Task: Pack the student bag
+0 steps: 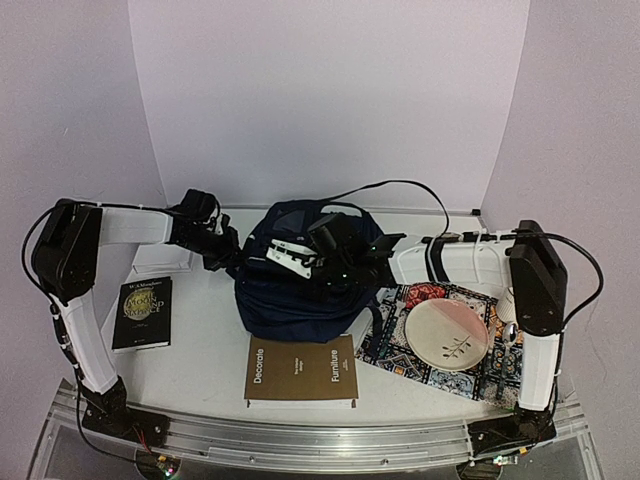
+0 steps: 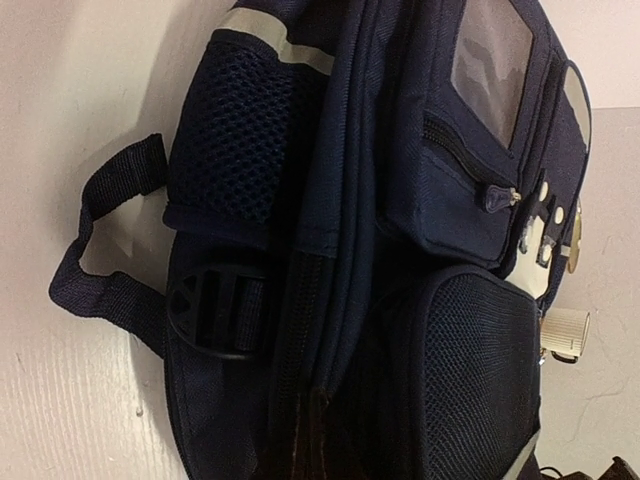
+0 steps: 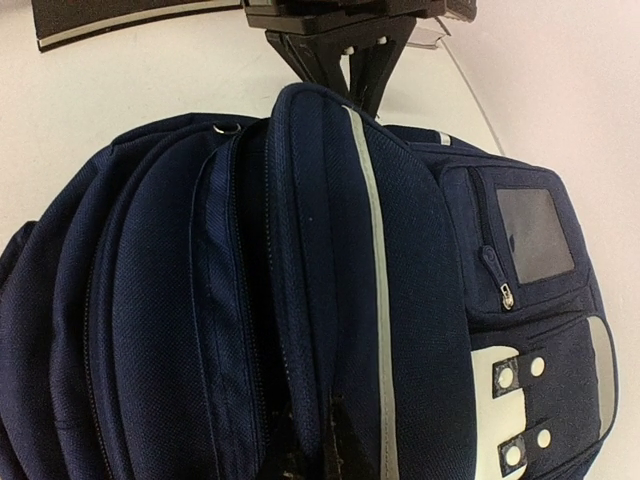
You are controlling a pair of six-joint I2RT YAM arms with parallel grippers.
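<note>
The navy student bag (image 1: 300, 310) lies in the middle of the table. At its left side is my left gripper (image 1: 232, 266), its fingertips against the bag's edge by a side zipper (image 2: 300, 340). In the left wrist view its dark fingers are close together; anything thin between them is hidden. Over the bag's top is my right gripper, its dark fingers on either side of the edge of a front panel (image 3: 325, 250). Whether they pinch the fabric is too dark to tell. Beside that panel a compartment gapes along its zipper (image 3: 245, 290).
A brown book (image 1: 300, 370) lies in front of the bag and a black book (image 1: 143, 312) to the left, with a white item (image 1: 162, 260) behind it. At right, a plate (image 1: 447, 335) rests on a patterned mat (image 1: 385, 345). The table's front left is clear.
</note>
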